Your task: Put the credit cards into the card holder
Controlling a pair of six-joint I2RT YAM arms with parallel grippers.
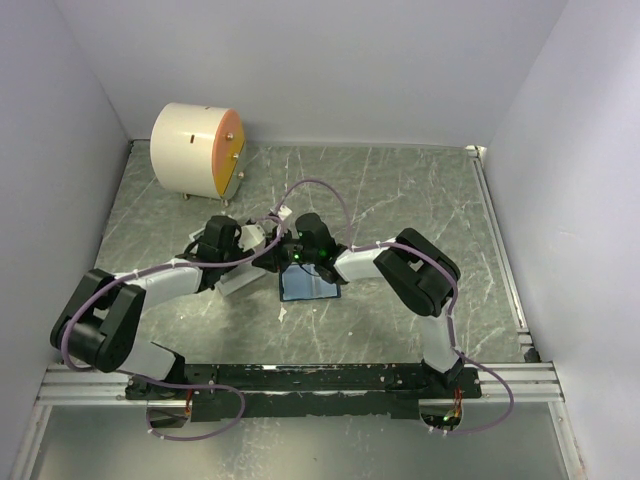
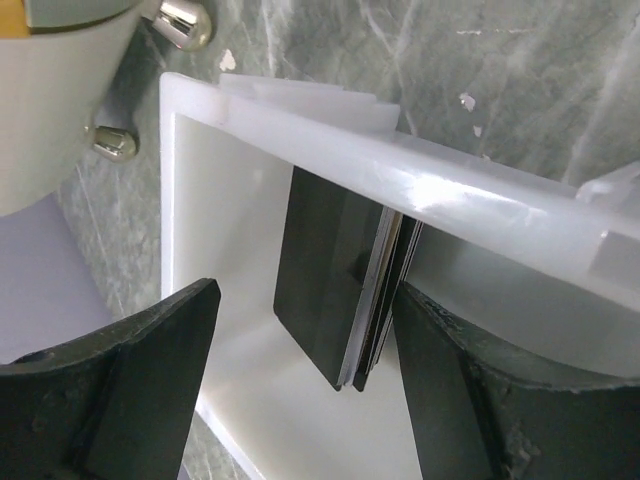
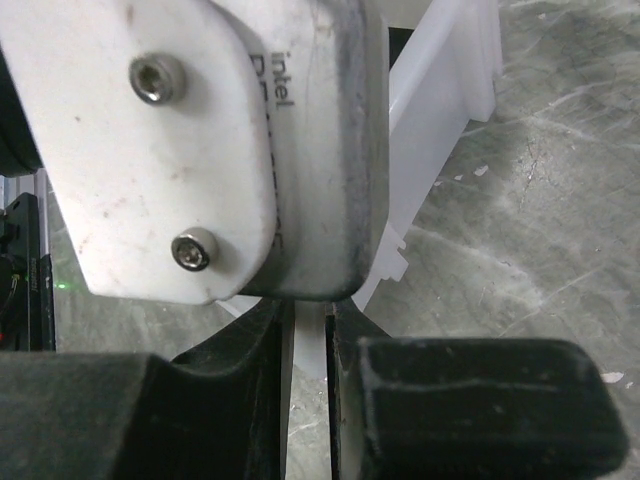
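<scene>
A translucent white card holder (image 1: 240,280) stands left of centre, with both grippers over it. In the left wrist view a stack of dark cards (image 2: 330,270) rests inside it against the frosted rim (image 2: 470,200). My left gripper has its fingers apart beside the cards; whether it touches them is unclear. My right gripper has its fingertips a narrow gap apart at the holder's wall (image 3: 430,120), partly hidden behind the left arm's white camera housing (image 3: 190,150).
A cream cylindrical box (image 1: 190,150) with a coloured front stands behind the holder. A blue-grey tray (image 1: 310,288) lies under the right arm. The table's right half (image 1: 430,200) is clear.
</scene>
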